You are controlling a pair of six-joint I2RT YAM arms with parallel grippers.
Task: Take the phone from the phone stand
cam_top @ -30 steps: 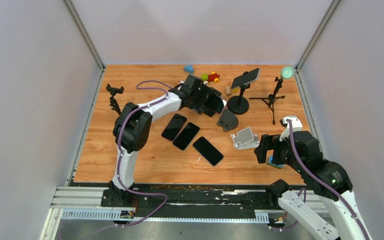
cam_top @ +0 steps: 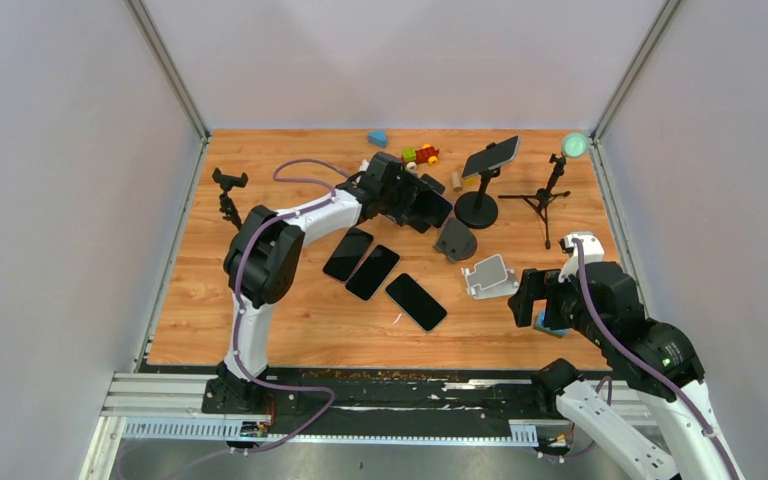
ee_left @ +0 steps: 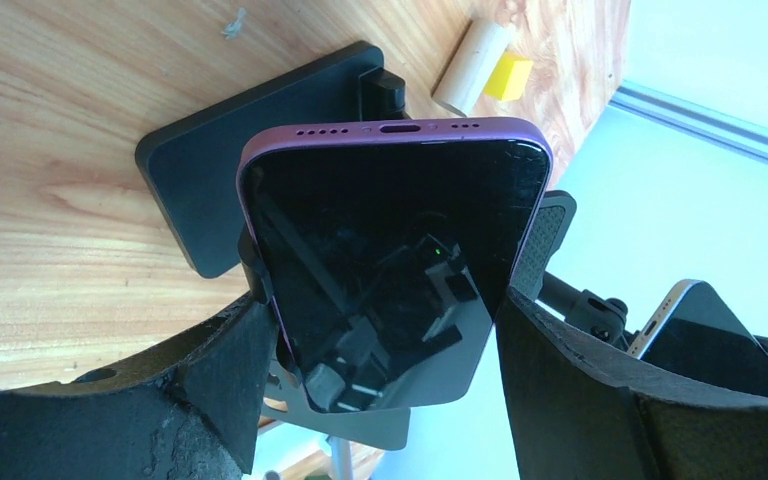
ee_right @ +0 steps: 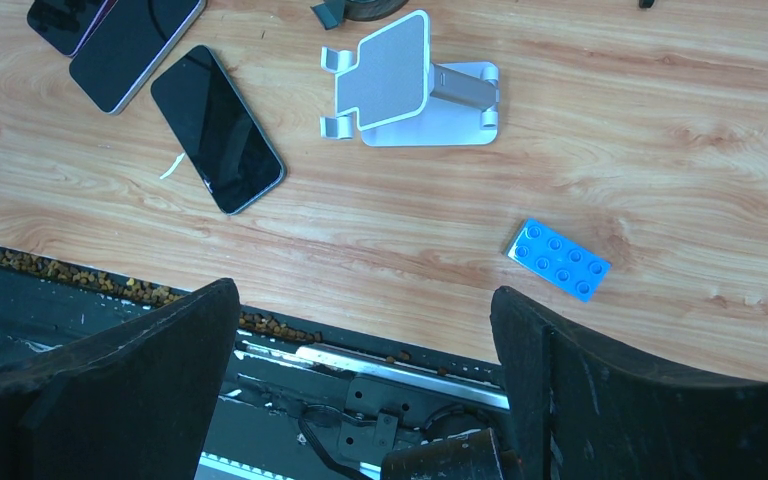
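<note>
In the left wrist view my left gripper is shut on the side edges of a purple-rimmed black phone (ee_left: 380,250), one finger along each side. Beneath it shows the flat dark base of a phone stand (ee_left: 210,190). The phone's body hides most of the stand's holder, so I cannot tell whether the two still touch. From above, the phone (cam_top: 430,206) is at the back middle of the table. Near the front right corner, my right gripper is open with nothing between its fingers.
A round-based stand with a tilted phone (cam_top: 492,157), a black tripod (cam_top: 548,195) and a dark grey stand (cam_top: 455,240) are to the right. Several phones lie flat, one being a black phone (cam_top: 416,302). An empty silver stand (ee_right: 397,75) and blue brick (ee_right: 558,260) are right.
The phone at my left gripper shows slightly shifted, with less of a pale edge at its right side than a second ago. My right arm has not moved.
</note>
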